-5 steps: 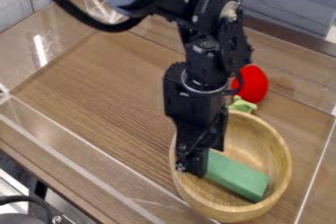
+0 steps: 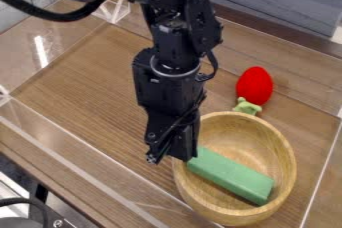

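A black robot gripper (image 2: 171, 142) hangs over the left rim of a wooden bowl (image 2: 270, 138). Its fingertips are at the upper left end of a green block (image 2: 234, 176) lying in the bowl; whether they touch it is unclear, and so is how far the fingers are open.
A red object (image 2: 254, 86) with a pale green part (image 2: 247, 106) lies behind the bowl on the wooden table. The left half of the table (image 2: 74, 97) is clear.
The gripper has shifted left and slightly up from where it was about a second ago. The bowl and green block look unmoved.
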